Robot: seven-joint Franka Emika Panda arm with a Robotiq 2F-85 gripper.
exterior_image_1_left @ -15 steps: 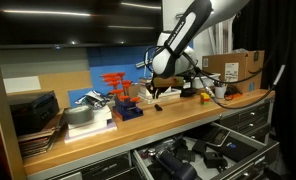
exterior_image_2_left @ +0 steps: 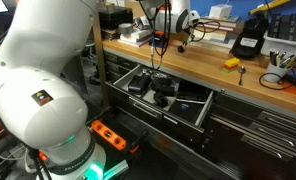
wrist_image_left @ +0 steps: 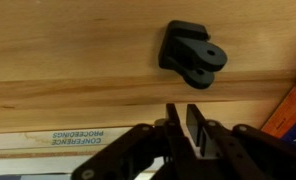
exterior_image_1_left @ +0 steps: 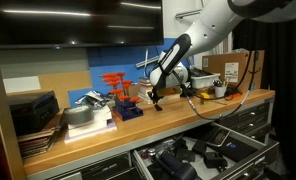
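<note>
A small black object with two rounded lobes (wrist_image_left: 193, 52) lies on the wooden bench. In the wrist view it sits ahead of my gripper, apart from the fingertips. The fingers are drawn close together, with a narrow gap, and nothing shows between them. In the first exterior view, the gripper (exterior_image_1_left: 156, 97) hangs low over the bench beside the blue rack, too small there to show its fingers.
Books (wrist_image_left: 63, 140) lie along one side of the gripper. A blue rack (exterior_image_1_left: 128, 109) with red items stands to its left. Below the bench (exterior_image_1_left: 88, 144), an open drawer (exterior_image_2_left: 158, 98) holds several dark things. Bare wood surrounds the black object.
My arm has come down toward the bench and moved left in the first exterior view. The rack and the open drawer look unchanged.
</note>
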